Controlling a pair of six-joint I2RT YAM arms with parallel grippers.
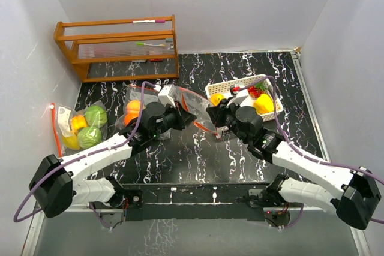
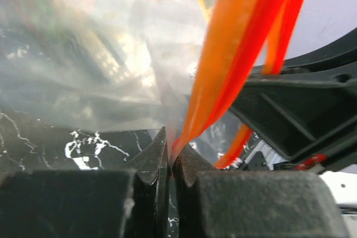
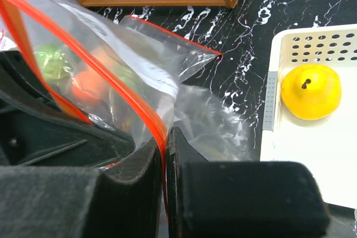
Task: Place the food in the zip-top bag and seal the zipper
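Note:
An open zip bag (image 1: 198, 103) with red-orange zipper strips hangs between my two grippers over the counter's middle. My left gripper (image 1: 186, 118) is shut on an edge of its zipper (image 2: 217, 71). My right gripper (image 1: 213, 112) is shut on the red zipper edge (image 3: 136, 101) from the other side. Behind the bag in the right wrist view, orange and green food (image 3: 86, 85) shows through plastic.
A white basket (image 1: 234, 85) with a yellow pepper (image 3: 309, 93) and other produce stands at the right. A filled bag (image 1: 84, 127) lies at the far left. A wooden rack (image 1: 120, 34) stands at the back.

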